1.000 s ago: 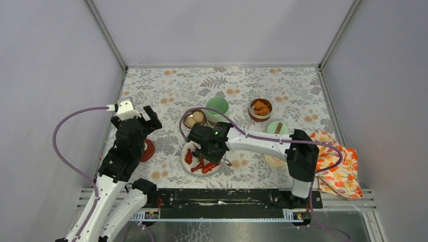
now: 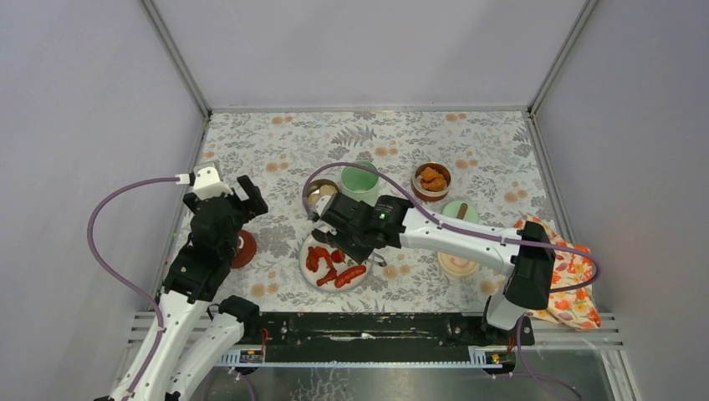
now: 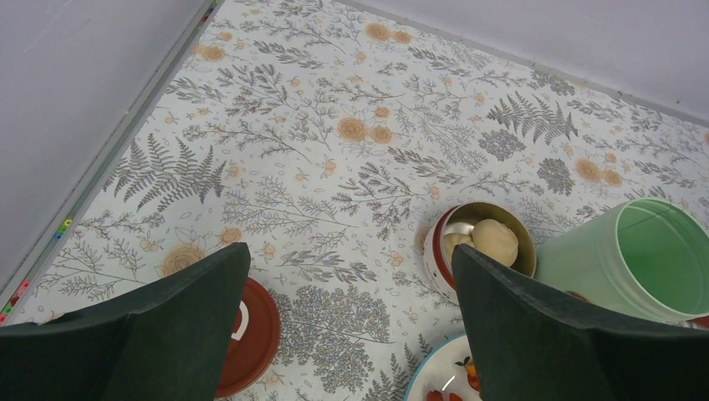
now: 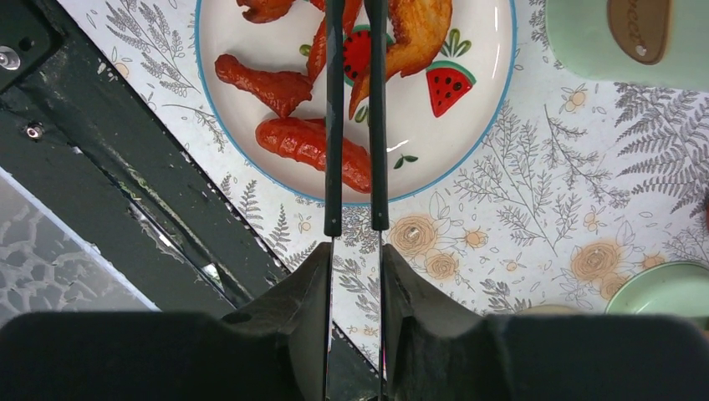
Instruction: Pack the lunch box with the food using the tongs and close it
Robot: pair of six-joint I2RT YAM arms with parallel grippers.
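My right gripper is shut on a pair of tongs (image 4: 378, 154) with dark arms. The two arms stand slightly apart and reach over the white plate (image 4: 468, 117) with a blue rim. Their far ends run out of the right wrist view, beside and over a roasted wing (image 4: 422, 29). Whether they touch it cannot be told. A drumstick (image 4: 263, 83), a sausage (image 4: 313, 150) and further meat lie on the plate. On the left, my left gripper hangs open and empty. Round buns (image 3: 495, 241) sit in a steel-lined bowl (image 3: 525, 259).
A pale green cup (image 2: 359, 180) stands beside the bun bowl. Further right is a bowl of fried chicken (image 2: 432, 180), with a green lid (image 2: 470, 214) below it. A brown lid (image 3: 261, 334) lies at left, an orange-flowered cloth (image 2: 568, 288) at right. The table's back left is clear.
The right arm has shifted up and to the right over the plate, its elbow swinging outward; more of the plate's meat shows. The left arm has stayed still.
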